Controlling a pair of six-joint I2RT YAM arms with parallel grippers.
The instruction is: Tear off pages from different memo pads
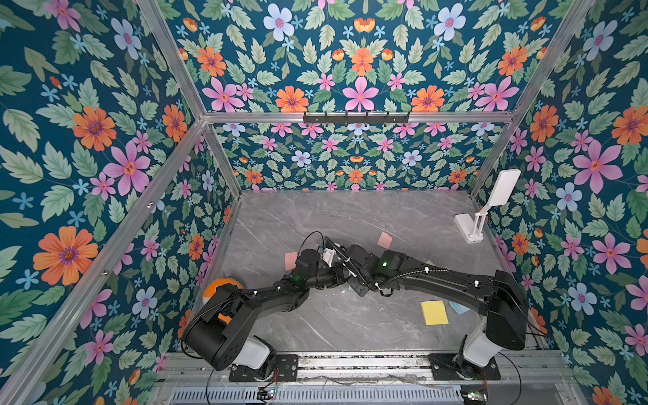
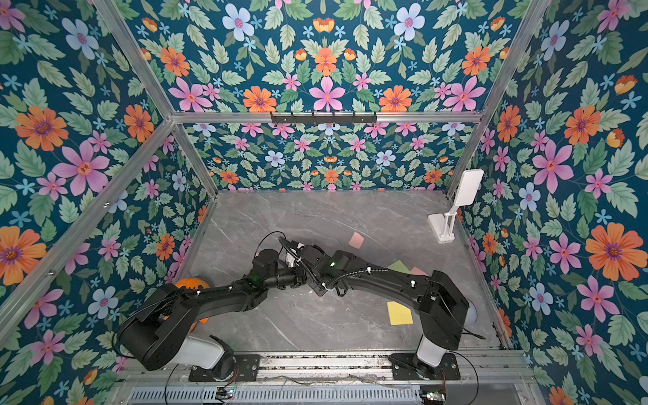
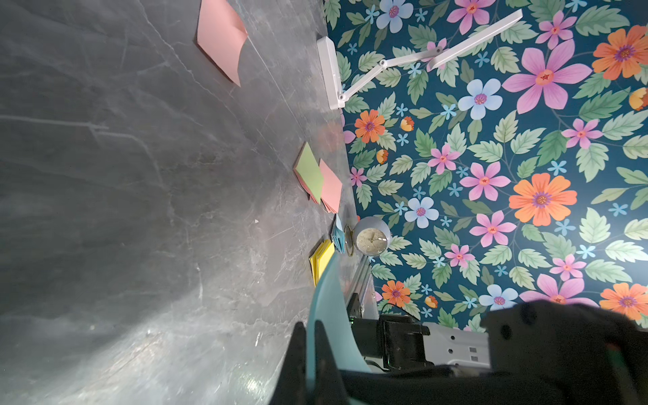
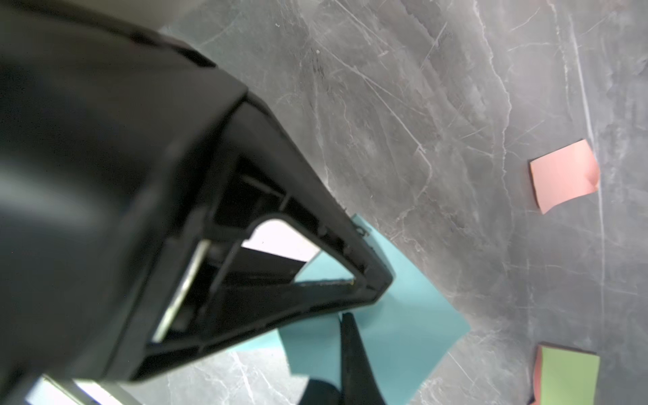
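Note:
My two grippers meet over the middle of the table. In the right wrist view a teal paper sheet (image 4: 411,317) is pinched by my left gripper, whose black fingers come in from the left. My right gripper is shut on the same teal paper from below. The left wrist view shows the teal paper (image 3: 334,317) edge-on at the tips of my shut left gripper. Whether it is one sheet or several is hidden. On the table lie a yellow memo pad (image 1: 434,312), a blue pad (image 1: 459,307), a green pad (image 2: 398,266) and a pink pad (image 3: 329,185).
Loose pink pages lie at the middle back (image 1: 384,239) and left of the grippers (image 1: 291,260). A white lamp (image 1: 470,228) stands back right. By the left arm sits an orange object (image 1: 217,289). A small round clock (image 3: 372,237) stands near the right edge. The table's back left is clear.

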